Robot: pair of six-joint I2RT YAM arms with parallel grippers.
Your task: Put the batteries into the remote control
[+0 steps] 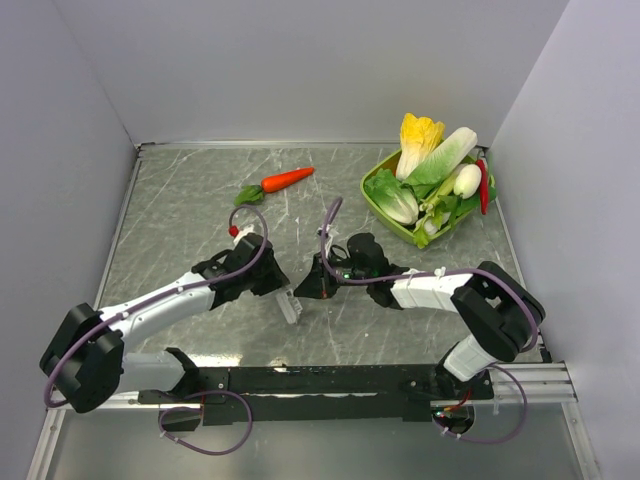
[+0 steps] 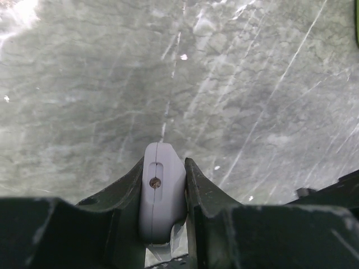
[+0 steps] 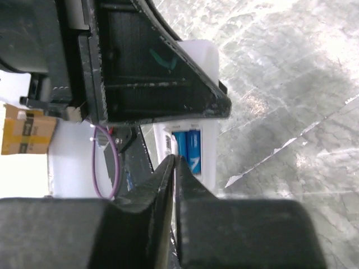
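The pale grey-white remote control (image 1: 290,307) is held above the worktop by my left gripper (image 1: 283,287), shut around its body. In the left wrist view, the end of the remote (image 2: 161,185) with a small round hole sticks out between the black fingers. The right wrist view looks into its open compartment, where two blue batteries (image 3: 193,150) lie side by side, partly covered. My right gripper is shut, its fingertips overlapping the compartment in that view with the remote's thin pale battery cover held between them. A left finger (image 3: 162,89) crosses the remote.
A green basket of vegetables (image 1: 385,215) stands at the back right. Towards the back lies a carrot (image 1: 287,179). The grey marbled worktop (image 1: 190,205) is clear on the left and around the two grippers.
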